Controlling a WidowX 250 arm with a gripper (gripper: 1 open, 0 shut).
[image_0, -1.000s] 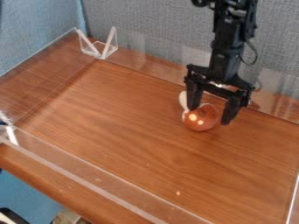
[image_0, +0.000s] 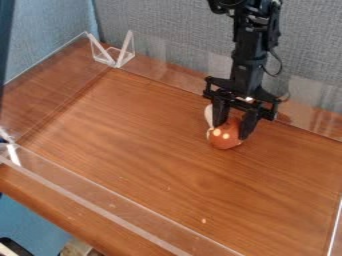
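Observation:
My black gripper (image_0: 233, 118) points down at the back right of the wooden table, its fingers closed around a round orange-red object (image_0: 226, 137) with small light spots, which sits low at the table surface. A pale shape, partly hidden by the gripper, shows just left of and behind the orange object.
The wooden table (image_0: 134, 150) is mostly clear. A clear plastic bracket (image_0: 112, 52) stands at the back left corner. Clear low borders run along the table's edges, and a grey padded wall (image_0: 160, 30) rises behind.
The gripper has moved down and slightly left onto the orange object, and its fingers have closed from a wider spread. The object has shifted very little.

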